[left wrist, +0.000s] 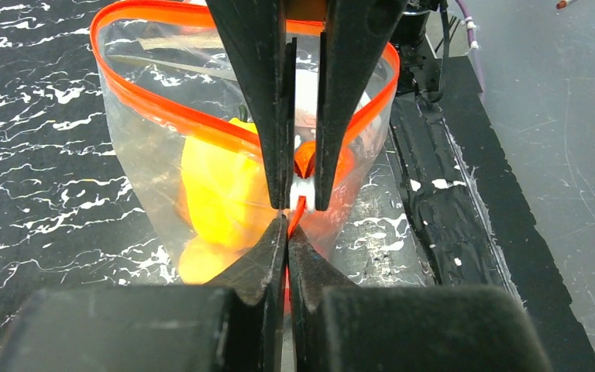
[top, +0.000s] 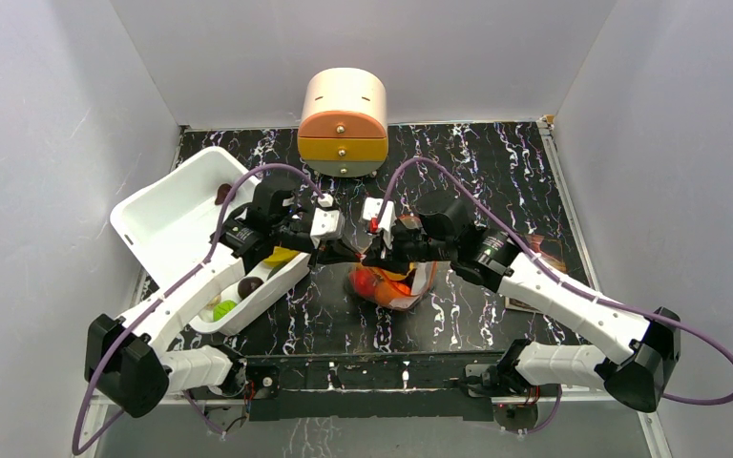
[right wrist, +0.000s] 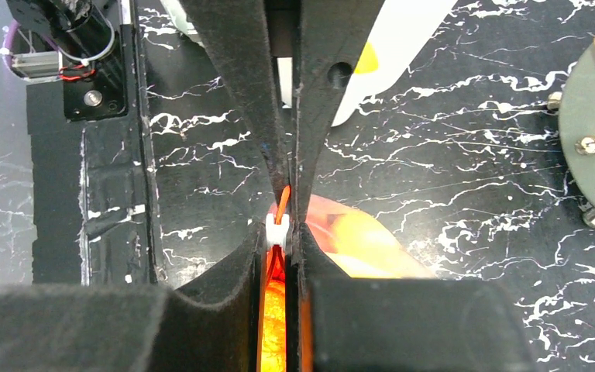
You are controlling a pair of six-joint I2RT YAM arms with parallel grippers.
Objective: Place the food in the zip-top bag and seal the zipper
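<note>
The clear zip top bag with orange rim stands at centre, food inside. My right gripper is shut on the bag's zipper, by the white slider, at the rim. Opposite it, my left gripper is shut with its tips at the orange zipper end below that slider; whether that thin end is pinched is unclear. The two grippers nearly meet over the bag, hiding part of it in the top view.
A white bin with more food is at left. A rounded drawer box stands at the back. A flat brown item lies at right behind my arm. Dark marble tabletop shows around these.
</note>
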